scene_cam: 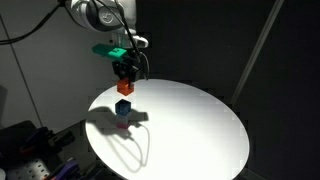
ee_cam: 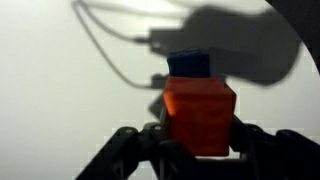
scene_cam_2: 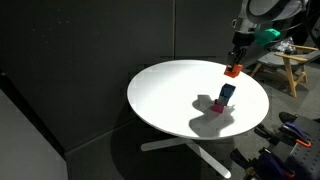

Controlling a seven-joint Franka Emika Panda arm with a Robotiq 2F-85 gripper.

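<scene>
An orange-red block [scene_cam: 125, 88] hangs from my gripper [scene_cam: 126, 79], which is shut on it. Below it a dark blue block [scene_cam: 123, 106] sits on a pink-red block [scene_cam: 123, 124], making a small stack on the white table. From the other side the held block [scene_cam_2: 233, 71] is above and a little to the right of the blue block [scene_cam_2: 227, 91], with a gap between them. In the wrist view the orange-red block [ee_cam: 200, 112] fills the space between the dark fingers, and part of the blue block [ee_cam: 188, 64] shows beyond it.
The white oval table [scene_cam: 200, 130] is bare apart from the stack and shadows. Its edge curves close to the stack on the arm's side. A wooden-armed chair [scene_cam_2: 285, 65] stands behind, off the table.
</scene>
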